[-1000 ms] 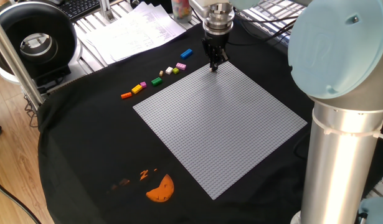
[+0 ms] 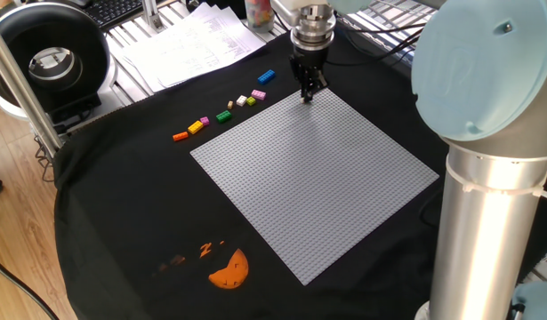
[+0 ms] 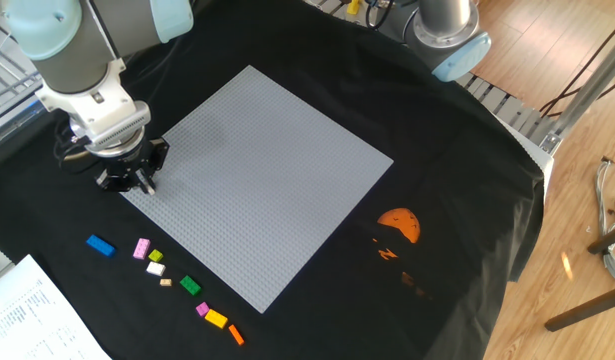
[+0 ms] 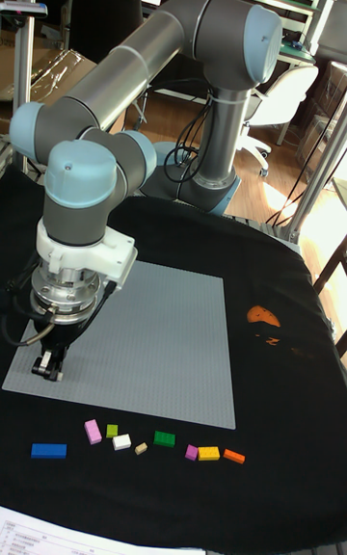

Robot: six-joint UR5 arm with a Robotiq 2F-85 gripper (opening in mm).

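A large grey studded baseplate lies flat on the black cloth, bare of bricks. My gripper points down low over the plate's far corner in exterior view 1. In exterior view 2 the gripper shows at the plate's left corner, and in exterior view 3 the gripper is over the near left part. A small pale or tan spot shows at the fingertips; whether it is a brick or part of the fingers is unclear. How the fingers stand is too small to tell.
Loose bricks lie in a row beside the plate: blue, pink, lime, white, tan, green, small pink-purple, yellow and orange. Papers lie beyond the cloth.
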